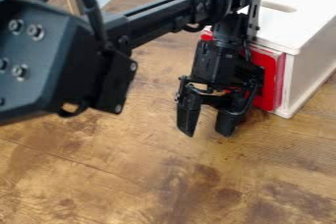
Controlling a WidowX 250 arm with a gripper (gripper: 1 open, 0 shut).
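Note:
My black gripper [207, 122] hangs pointing down over the wooden table, just in front of a red panel [269, 83] on the near face of a white box [300, 33]. Its two fingers are parted, with wood visible between the lower tips; no held object shows. The wrist housing hides part of the red panel, so I cannot tell whether the gripper touches it. The box has a slot in its top.
The wooden table [157, 184] is clear in the foreground and left of the box. My arm spans the upper left of the view.

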